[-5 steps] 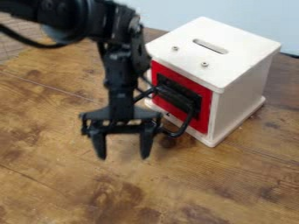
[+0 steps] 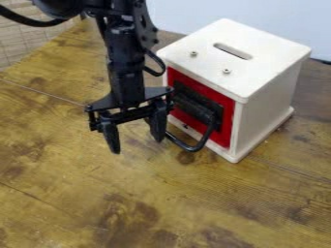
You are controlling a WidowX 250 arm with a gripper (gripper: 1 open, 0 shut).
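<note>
My black gripper hangs above the wooden floor at the left of a white box, its two fingers apart and nothing visible between them. The white box has a slot and screws on its top and a red front panel with a black part on it. A black loop, like a handle or cable, hangs low in front of that panel, just right of my fingers.
The wooden surface is clear in the foreground and to the left. A pale wall stands behind the box, and woven matting shows at the top left.
My gripper has shifted left, away from the box's red front, and was lower a second ago. The box has not visibly moved.
</note>
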